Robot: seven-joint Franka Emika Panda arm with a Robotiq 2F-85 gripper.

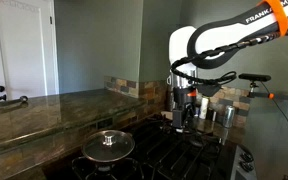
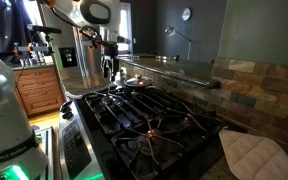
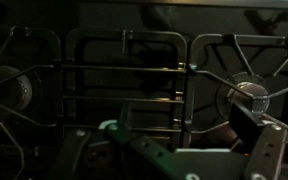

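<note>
My gripper hangs over the right part of the black gas stove, pointing down. In the wrist view its two dark fingers stand well apart along the bottom edge, and nothing shows between them, so the gripper is open. Beneath it are the stove's metal grates and a round burner at the right. A lidded pan sits on the stove, to the left of the gripper and apart from it. From the other side, the gripper appears at the far end of the cooktop.
Bare grates run along the cooktop. A pale quilted pad lies on the near counter. Several containers stand near the tiled wall behind the arm. A raised stone ledge borders the stove.
</note>
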